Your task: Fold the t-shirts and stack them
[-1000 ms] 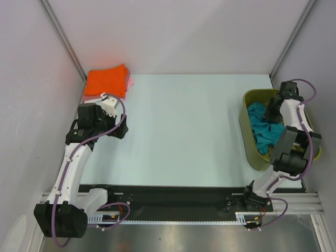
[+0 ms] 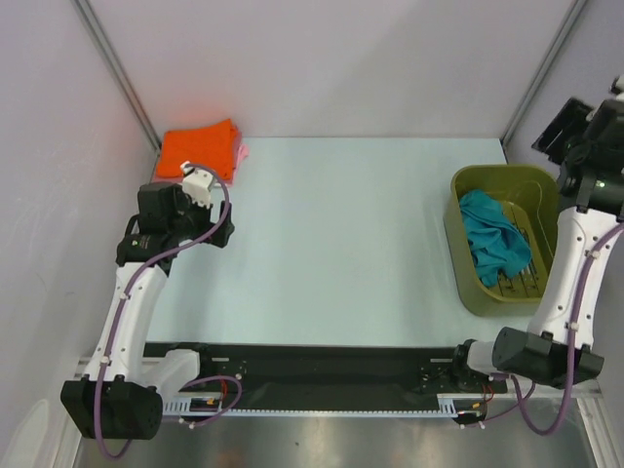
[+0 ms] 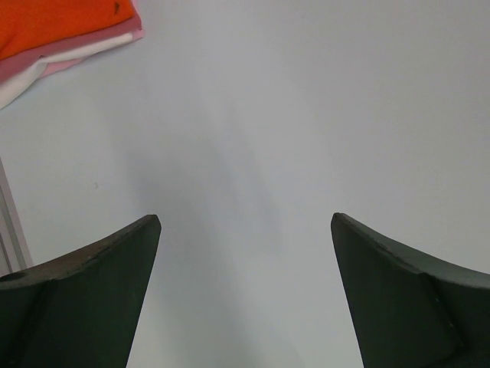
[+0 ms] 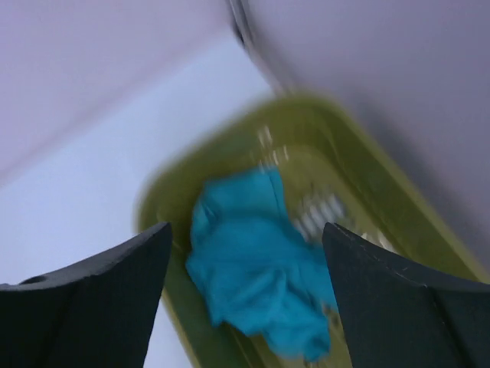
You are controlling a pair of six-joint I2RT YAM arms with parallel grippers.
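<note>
A folded orange shirt (image 2: 195, 146) rests on pink and white cloth at the back left, also at the top left of the left wrist view (image 3: 61, 23). My left gripper (image 2: 210, 226) is open over the table just in front of that pile, nothing between its fingers. A teal shirt (image 2: 492, 234) lies crumpled in the olive bin (image 2: 458, 263) on the right. My right gripper (image 2: 564, 132) is raised above the bin's far right, open, with nothing between its fingers; its wrist view is blurred.
The white table (image 2: 331, 244) is clear in the middle. Walls stand close at the left, back and right, and the table's front edge runs along the arms' bases.
My right arm has risen out of the bin to above it, leaving the teal shirt inside. My left arm has shifted only slightly.
</note>
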